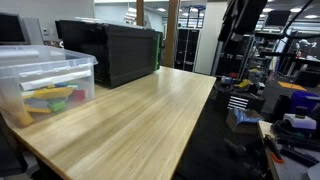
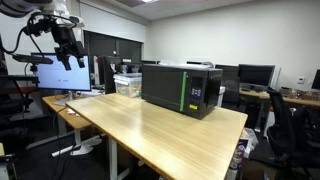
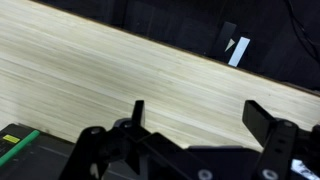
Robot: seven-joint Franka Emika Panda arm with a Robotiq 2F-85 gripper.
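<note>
My gripper stands open, with wide-set black fingers (image 3: 138, 114) and nothing between them but bare table below. In exterior view 1 the arm's gripper end (image 1: 232, 55) hangs high at the upper right, well above the wooden table (image 1: 130, 115). Exterior view 2 has the arm (image 2: 65, 45) raised at the upper left, apart from everything on the table. A black microwave (image 2: 172, 85) with a green stripe rests toward the table's back. A clear plastic bin (image 1: 47, 88) holding colourful items is at the left in exterior view 1.
Most of the tabletop (image 2: 150, 120) is clear. The microwave's dark edge and green strip (image 3: 20, 146) show at the wrist view's lower left. Beyond the table edge lies dark floor with a pale strip (image 3: 239, 51). An office chair (image 2: 288, 125) stands at the right.
</note>
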